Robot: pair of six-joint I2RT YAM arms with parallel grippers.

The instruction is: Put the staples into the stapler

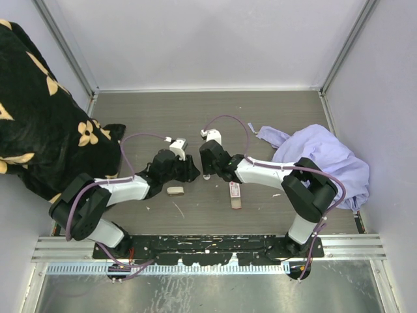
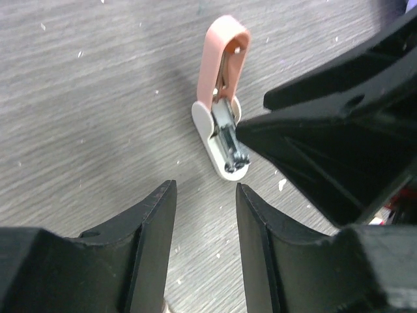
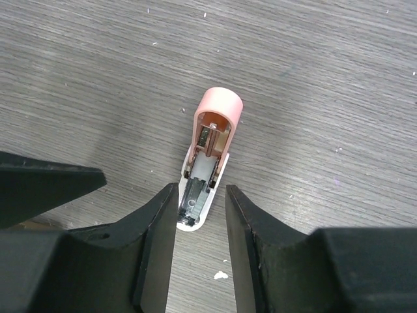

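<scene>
A small pink-and-white stapler [image 3: 207, 156] stands on the table with its pink top swung up, showing the dark metal tray inside. In the left wrist view the same stapler [image 2: 225, 111] lies beyond my left gripper, whose fingers are parted with nothing between them. My right gripper is also parted and empty; the stapler's lower end shows beyond the gap between its fingertips. From above, only the stapler's white end [image 1: 206, 177] shows below the right gripper. Whether staples lie in the tray I cannot tell.
A white-and-tan box [image 1: 235, 195] lies below the right arm, perhaps of staples. A small beige block [image 1: 175, 191] sits beneath the left gripper, with a thin strip [image 1: 178, 209] nearby. Lavender cloth [image 1: 326, 160] fills the right side. The back of the table is clear.
</scene>
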